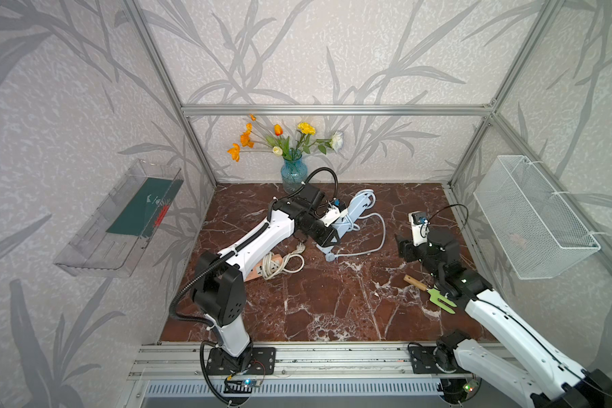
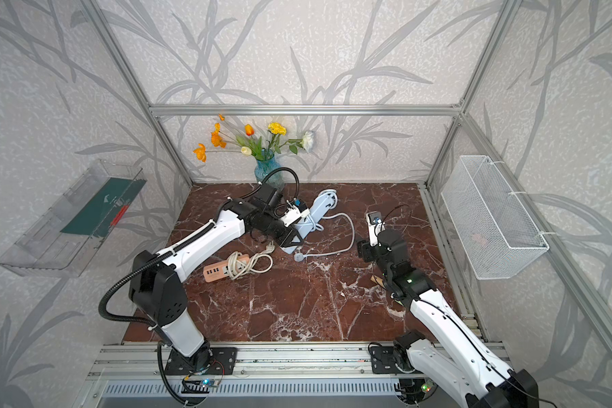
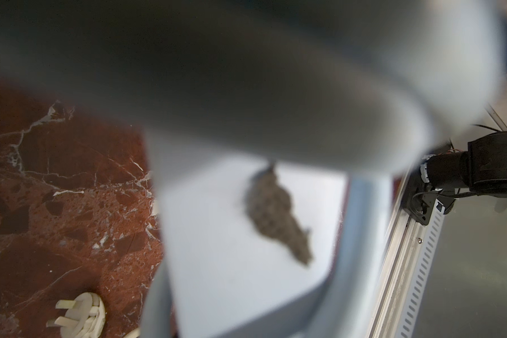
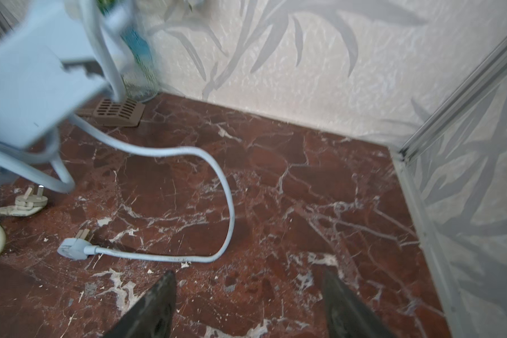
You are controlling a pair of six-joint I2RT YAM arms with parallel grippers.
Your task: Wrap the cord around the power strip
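Note:
The pale blue power strip (image 1: 355,207) is raised slightly at the middle of the table, tilted, with cord looped round it; my left gripper (image 1: 329,234) is shut on it, its fingers not clear in the left wrist view, which is filled by the blurred strip. A length of its cord (image 4: 225,197) runs in a bend on the table to the plug (image 4: 73,248). My right gripper (image 2: 364,248) stands open to the right of the strip, apart from it, with nothing between its fingers.
A pink power strip (image 2: 216,270) with cream cord lies left. A vase of flowers (image 1: 293,173) stands at the back, a green garden fork (image 1: 440,299) front right. A mesh basket (image 1: 530,217) hangs on the right wall.

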